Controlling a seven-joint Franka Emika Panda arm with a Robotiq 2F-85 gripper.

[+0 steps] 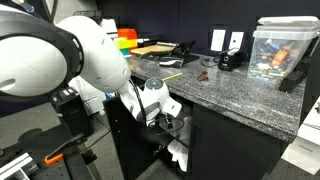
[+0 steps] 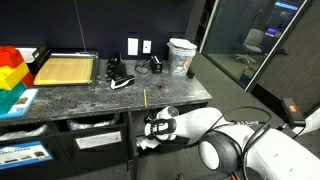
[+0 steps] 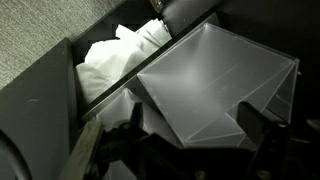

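My gripper stands open, its dark fingers (image 3: 258,122) spread apart at the lower part of the wrist view. Nothing shows between them but the background. Below it is a dark drawer or compartment, where a crumpled white cloth (image 3: 120,58) lies towards the upper left. Beside the cloth is a translucent grey box or panel (image 3: 215,75), partly covered by the gripper. Exterior view 1 has the gripper (image 1: 168,122) pointing down in front of the counter, above the white cloth (image 1: 178,153).
A speckled counter (image 1: 235,95) runs just behind the arm. On it are a clear lidded tub (image 1: 283,52), a dark device (image 1: 233,60) and a red-handled tool (image 1: 204,75). A wooden board (image 2: 65,70) and coloured bins (image 2: 12,75) stand at the far left in exterior view 2.
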